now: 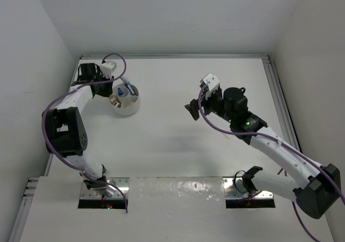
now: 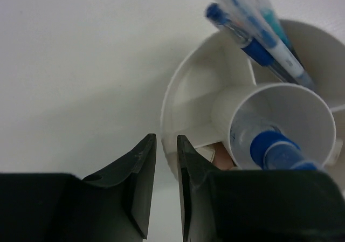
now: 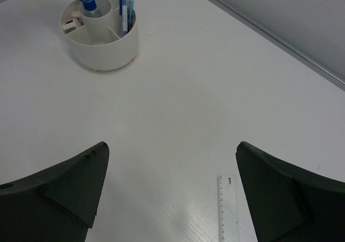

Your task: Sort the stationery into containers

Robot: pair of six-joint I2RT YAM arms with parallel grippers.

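A round white organizer (image 1: 127, 110) with compartments stands on the table at the far left. In its central cup (image 2: 220, 110) leans a clear tube with a blue band (image 2: 275, 147); pens (image 2: 259, 53) stand in a side compartment, and small blocks (image 2: 220, 154) lie in another. My left gripper is just over the organizer's outer rim, its fingers slightly apart with nothing visible between them. Over the table's right half, my right gripper is wide open and empty. A clear ruler (image 3: 228, 212) lies below, between its fingers in the right wrist view, partly out of frame.
The middle of the table (image 1: 172, 123) is bare. Raised metal edging (image 1: 178, 56) runs along the back, with walls beyond it. Purple cables (image 1: 259, 133) hang along both arms.
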